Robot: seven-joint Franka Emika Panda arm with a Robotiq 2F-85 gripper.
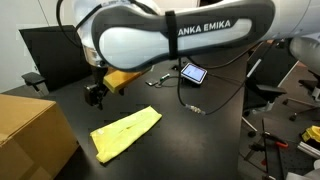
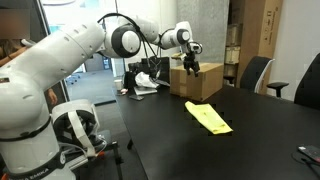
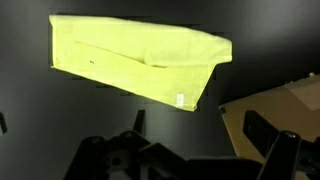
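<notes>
A yellow cloth [image 3: 140,58] lies on the black table, mostly flat, with a folded strip along one long side and a small white tag near one corner. In exterior view 1 the same cloth [image 1: 126,135] is beside the cardboard box. My gripper is open in the wrist view, its two fingers wide apart with nothing between them. It hangs well above the table in exterior view 1, clear of the cloth. In exterior view 2 the gripper [image 2: 188,68] shows small, in front of the box.
A cardboard box [image 1: 32,138] stands at the table's left, close to the cloth. Farther off lie a tablet [image 1: 193,73] and a cable with small items. Office chairs [image 2: 255,75] line the table's edge. The table around the cloth is largely bare.
</notes>
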